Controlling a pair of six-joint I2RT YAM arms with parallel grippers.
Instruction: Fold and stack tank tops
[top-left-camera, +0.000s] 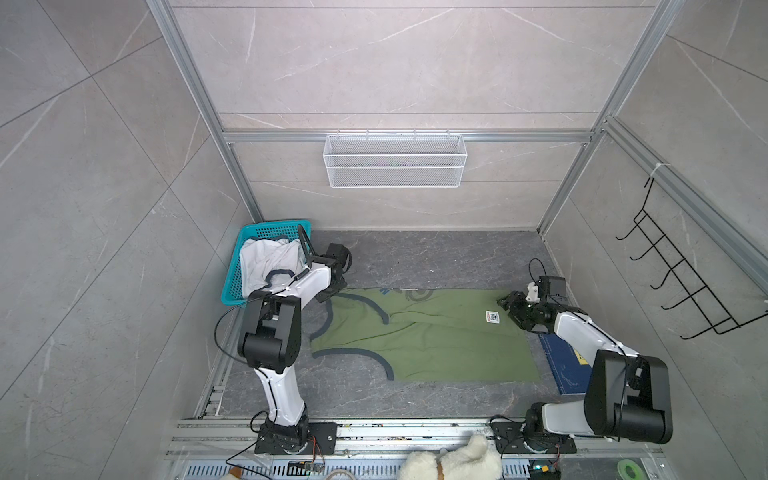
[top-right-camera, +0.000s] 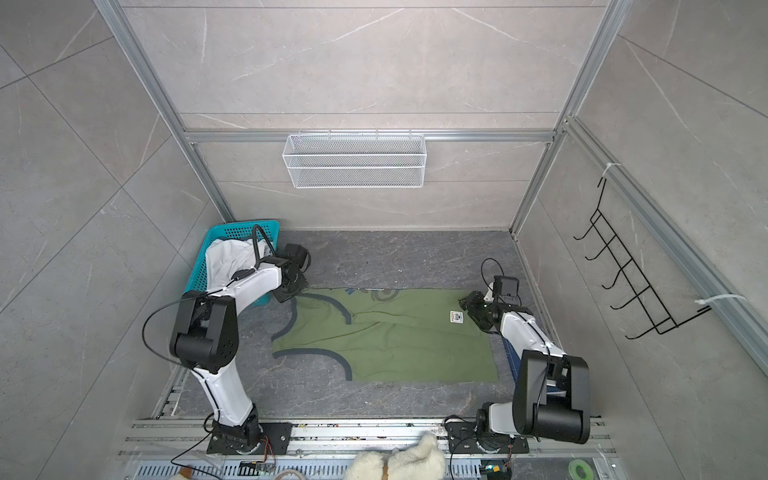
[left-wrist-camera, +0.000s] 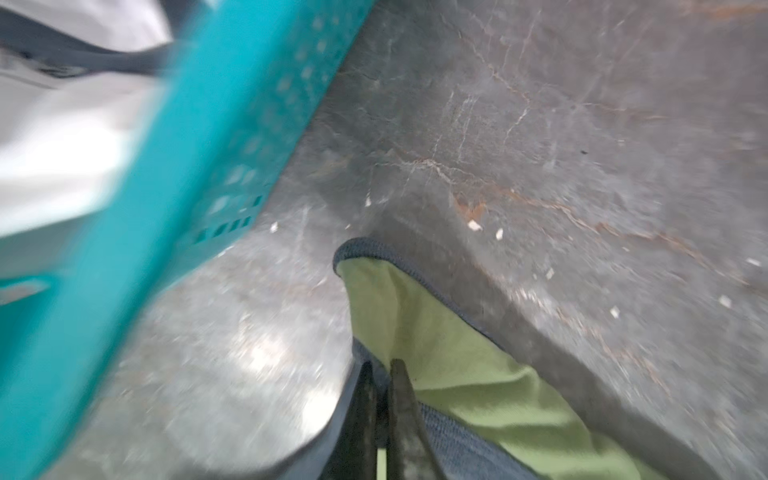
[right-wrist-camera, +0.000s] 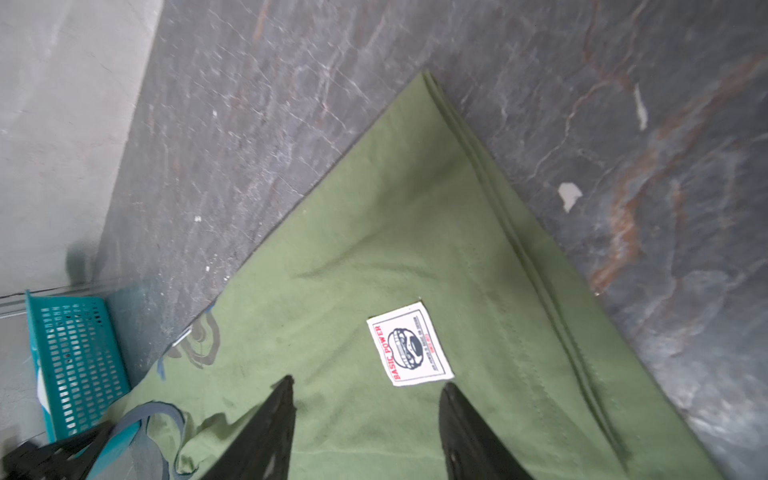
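Note:
A green tank top (top-left-camera: 448, 336) with dark grey trim lies spread flat, its straps to the left and hem to the right. At its upper left, my left gripper is shut on the trimmed shoulder strap (left-wrist-camera: 400, 308); the strap's end sticks out past the fingertips, and a shadow lies beside it on the floor. Over the hem end hangs my right gripper, open, with the cloth and its white label (right-wrist-camera: 410, 344) below. Under the right arm, a blue cloth-like item (top-left-camera: 564, 364) with a yellow patch is partly hidden.
A teal basket (top-left-camera: 232, 280) holding white cloth (top-left-camera: 268, 260) with dark trim stands close beside my left gripper. Bare grey floor (top-left-camera: 440, 252) lies behind the tank top. A black hook rack (top-left-camera: 680, 264) hangs on the right wall.

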